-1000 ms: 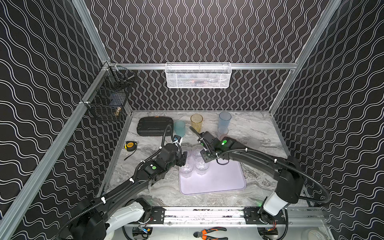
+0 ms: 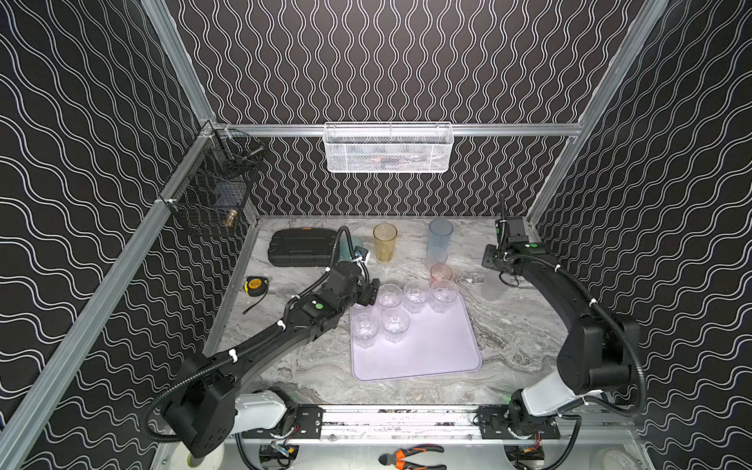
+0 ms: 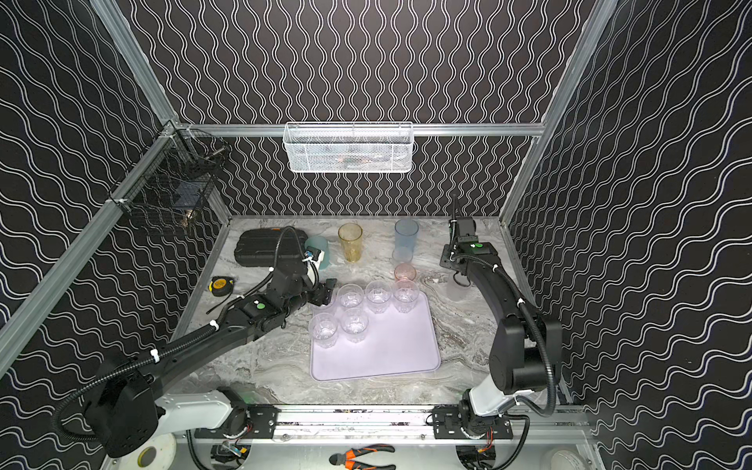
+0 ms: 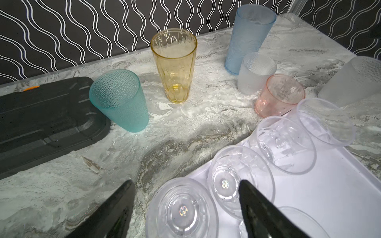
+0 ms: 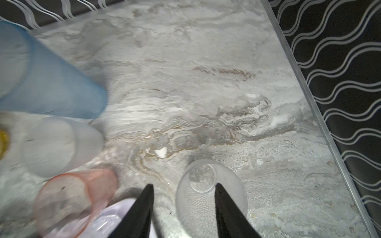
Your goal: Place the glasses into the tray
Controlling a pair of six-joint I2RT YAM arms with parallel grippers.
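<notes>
The lilac tray [image 2: 427, 352] has several clear glasses along its back and left, among them a back-left glass [image 4: 182, 210] and a front-left glass [image 2: 365, 330]. My left gripper is open above the tray's back-left corner, nothing held. Right of the tray, my right gripper hangs open over a frosted clear cup [image 5: 214, 202] standing on the table, its fingers apart. Behind the tray stand a teal cup [image 4: 121, 101], a yellow glass [image 4: 174, 65], a tall blue glass [image 4: 250, 37], a small frosted cup [image 4: 256, 73] and a pink glass [image 4: 279, 97].
A black case [image 2: 302, 247] lies at the back left, and a tape measure [image 2: 255, 286] sits in front of it. The tray's front and right are bare. Open marble tabletop [image 5: 222, 79] lies behind the frosted cup, bounded by the right wall.
My right arm has swung from over the tray's glasses to the right, over the frosted cup. The left gripper has shifted slightly back and right. Clear glasses along the tray's back are now uncovered.
</notes>
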